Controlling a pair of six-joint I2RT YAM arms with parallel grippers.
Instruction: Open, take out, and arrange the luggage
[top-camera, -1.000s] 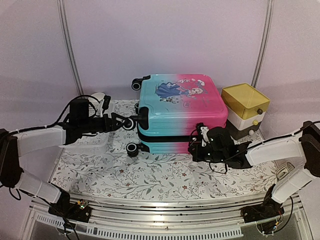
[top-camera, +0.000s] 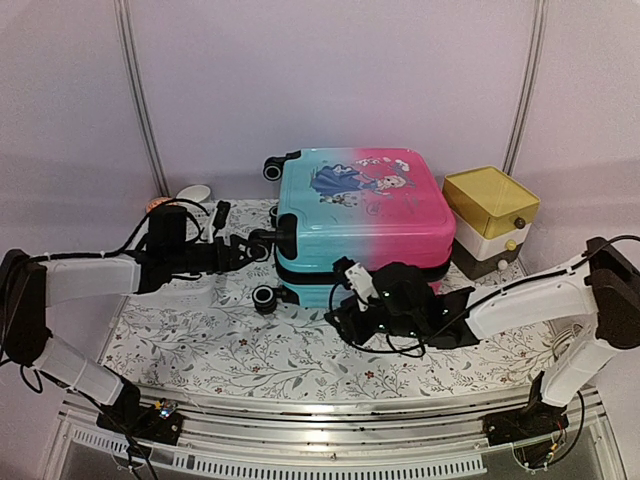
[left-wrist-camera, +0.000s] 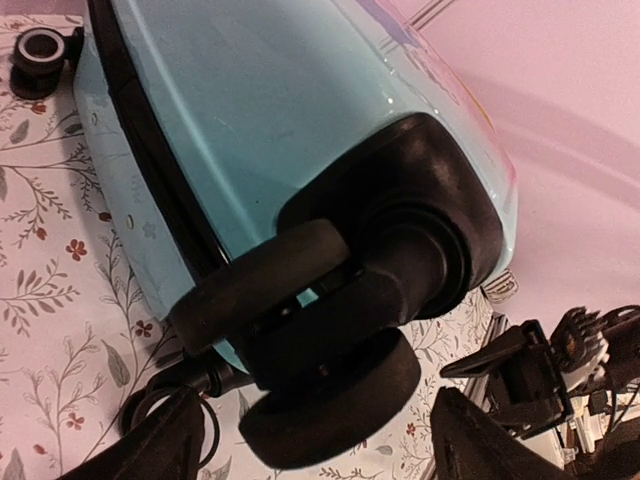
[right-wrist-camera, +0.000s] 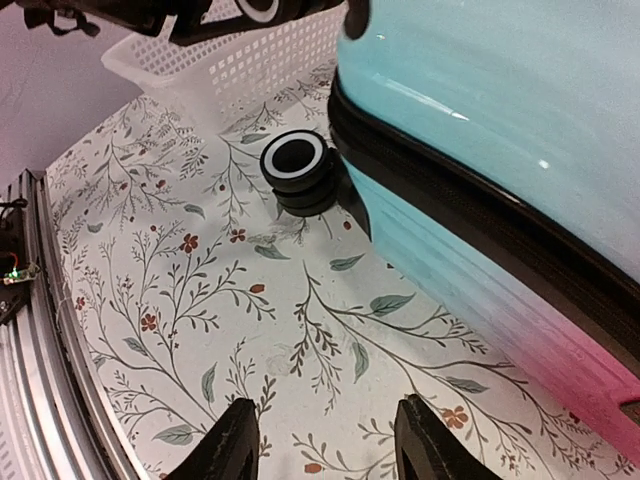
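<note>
A glossy suitcase (top-camera: 365, 210), teal and pink with a cartoon figure on top and a black zipper band, lies flat on the floral mat, its wheels facing left. My left gripper (top-camera: 250, 255) is open at the upper front wheel (left-wrist-camera: 330, 400), whose housing fills much of the left wrist view, with a finger on either side below it. My right gripper (top-camera: 338, 322) stands open in front of the suitcase's front face; in the right wrist view the zipper band (right-wrist-camera: 480, 235) and bare mat lie beyond its fingers, with nothing between them.
A white basket (right-wrist-camera: 170, 75) sits at the left behind my left arm. A box with a yellow top (top-camera: 490, 200) stands at the right of the suitcase. The mat (top-camera: 220, 355) is clear along the front.
My right gripper moved left along the suitcase's front. My left gripper shifted slightly down at the wheel. The suitcase looks unmoved.
</note>
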